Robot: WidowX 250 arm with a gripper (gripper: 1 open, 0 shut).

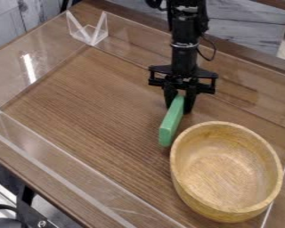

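My black gripper (pixel 180 98) hangs over the middle right of the wooden table, shut on a long green block (pixel 171 122). The block points down toward the viewer, its upper end hidden among the fingers. A large pale yellow bowl (pixel 226 175) sits at the lower right, just to the right of the block's lower end.
A clear plastic container (pixel 85 29) stands at the back left. The left and middle of the wooden table (pixel 74 116) are bare. A grey board lies along the back edge behind the arm.
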